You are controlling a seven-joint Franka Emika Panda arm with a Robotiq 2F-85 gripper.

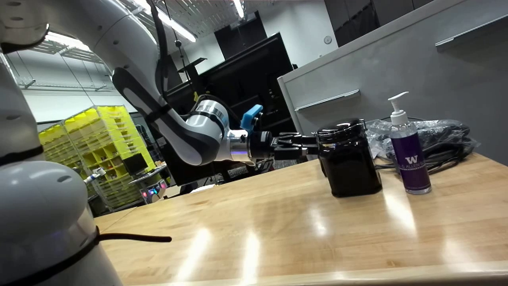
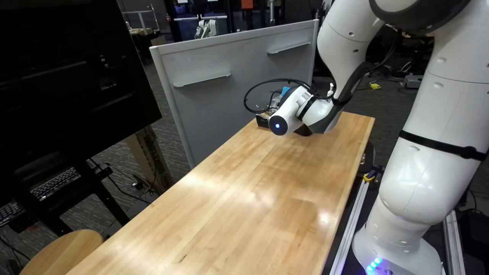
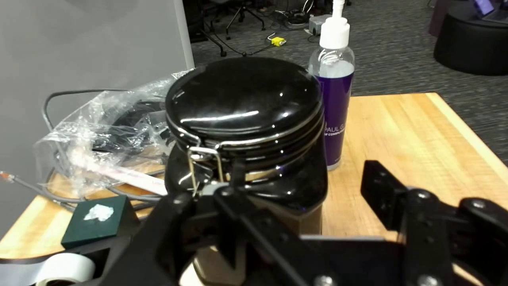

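Observation:
A glossy black jar [image 1: 350, 164] with a domed lid and a wire clasp stands upright on the wooden table. In exterior view 1, my gripper [image 1: 312, 145] reaches its near side just below the lid. Seen from the wrist, the jar's lid [image 3: 245, 97] fills the middle, and my gripper is partly open in front of it. The left finger overlaps the jar's front under the clasp; whether they touch, I cannot tell. To the right of the jar, the other finger [image 3: 383, 195] stands clear of it. In exterior view 2 the arm hides nearly all the jar.
Close behind the jar is a purple pump bottle [image 1: 410, 152]. Cables in clear plastic [image 3: 119, 128] and a small dark green box [image 3: 97, 220] lie to the left in the wrist view. A grey partition [image 2: 238, 82] borders the table [image 2: 238, 197], whose nearer stretch is bare.

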